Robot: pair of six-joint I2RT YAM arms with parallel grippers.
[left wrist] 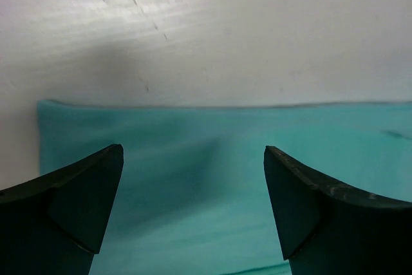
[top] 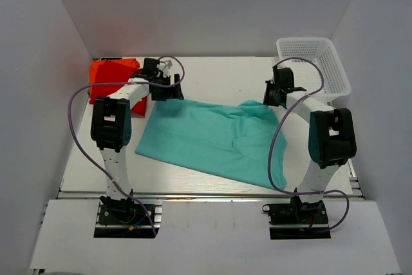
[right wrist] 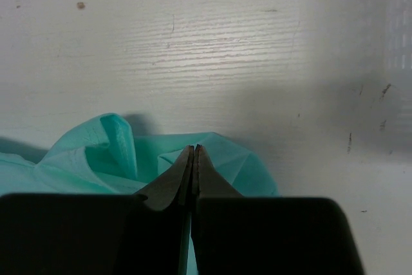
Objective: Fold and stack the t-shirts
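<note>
A teal t-shirt (top: 199, 139) lies spread across the middle of the table, its far edge fairly straight on the left and bunched on the right. My left gripper hovers open over the shirt's far left corner, nothing between its fingers. My right gripper is shut at the bunched far right part of the shirt; whether any cloth is pinched in its tips is not clear.
Folded red and orange cloths (top: 103, 72) are piled at the back left, beside the left arm. A white plastic basket (top: 341, 78) sits at the back right. The table's back middle is clear.
</note>
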